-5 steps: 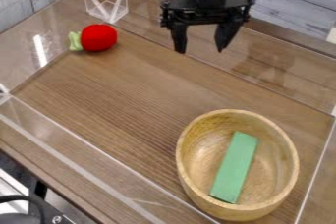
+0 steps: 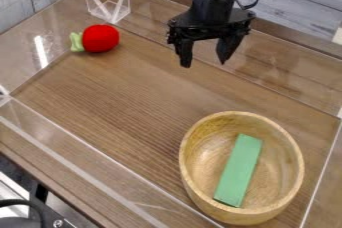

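My black gripper (image 2: 205,47) hangs over the back middle of the wooden table, its fingers open with nothing visible between them. A red round object with a green end (image 2: 100,38) lies at the back left, apart from the gripper. At the front right, a tan bowl (image 2: 201,166) holds a green block (image 2: 238,170) lying inside it.
A clear V-shaped stand (image 2: 110,2) stands at the back left. The centre and front left of the table (image 2: 107,122) are bare. Pale walls border the back and left, and a dark cable shows at the bottom left corner.
My gripper has shifted and turned slightly over the back of the table. The red object, the bowl and the green block have not moved.
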